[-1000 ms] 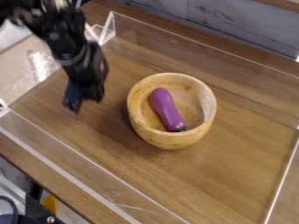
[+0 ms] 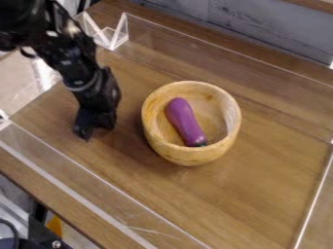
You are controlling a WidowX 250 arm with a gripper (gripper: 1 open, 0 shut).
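Note:
My black gripper [image 2: 93,122] reaches down from the upper left to the wooden table, left of a pale wooden bowl [image 2: 166,98]. It is dark, and I cannot tell how far its fingers are apart or whether anything is between them. A purple eggplant [image 2: 185,121] lies inside the bowl.
The wooden table [image 2: 260,185] is clear to the right of the bowl and in front of it. Clear low walls edge the work area, and a grey panel [image 2: 240,29] runs along the back.
Over the last second my gripper has come down toward the table and shifted slightly right. The bowl and eggplant have not visibly moved.

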